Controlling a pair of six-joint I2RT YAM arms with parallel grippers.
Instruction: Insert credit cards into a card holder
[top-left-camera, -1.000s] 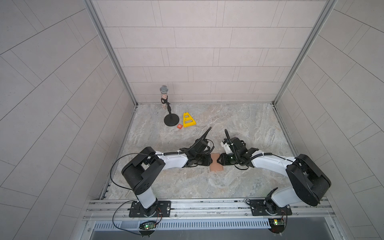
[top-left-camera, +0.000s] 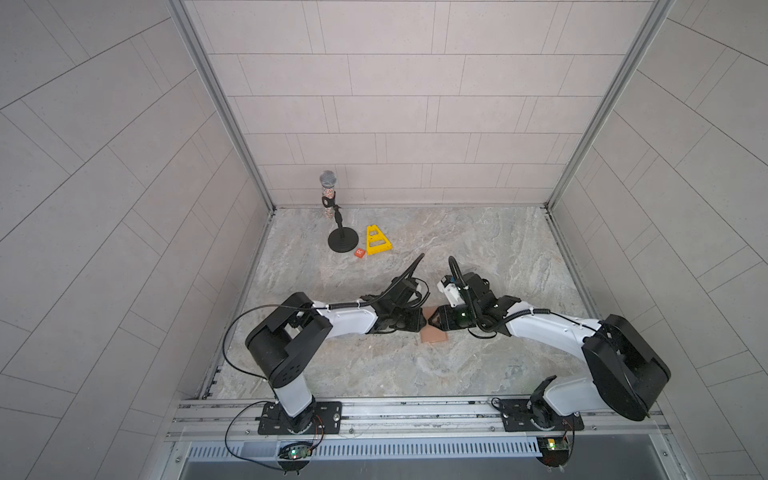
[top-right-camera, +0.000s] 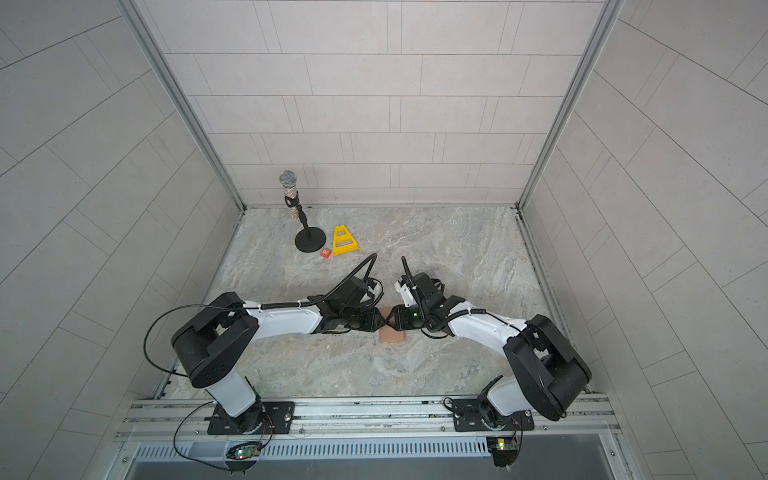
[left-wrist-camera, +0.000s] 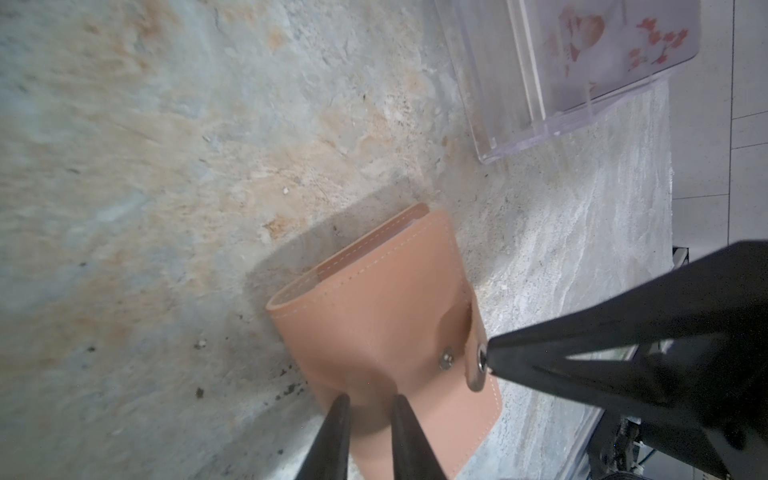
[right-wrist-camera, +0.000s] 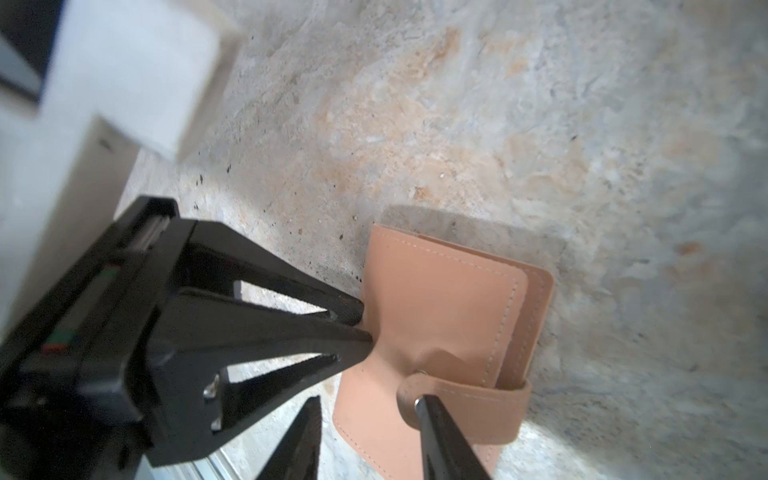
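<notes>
A tan leather card holder (top-left-camera: 433, 334) lies on the marble top between my grippers; its pocket mouth and snap strap (right-wrist-camera: 472, 412) show in the wrist views. My left gripper is over the holder's lower part, fingers apart, with leather visible between them. My right gripper is over the holder near the snap strap, fingertips apart; the left gripper's black fingers touch or nearly touch the holder's opposite side. A clear plastic case with a printed card (left-wrist-camera: 588, 48) sits beyond the holder in the left wrist view.
A microphone stand (top-left-camera: 342, 238), a yellow triangular piece (top-left-camera: 378, 242) and a small red block (top-left-camera: 359, 253) stand or lie at the back left. The back right of the surface is clear. Both arms crowd the front middle.
In the top left view my right arm has shifted slightly, its elbow outward to the right and down. The left arm looks almost unchanged.
</notes>
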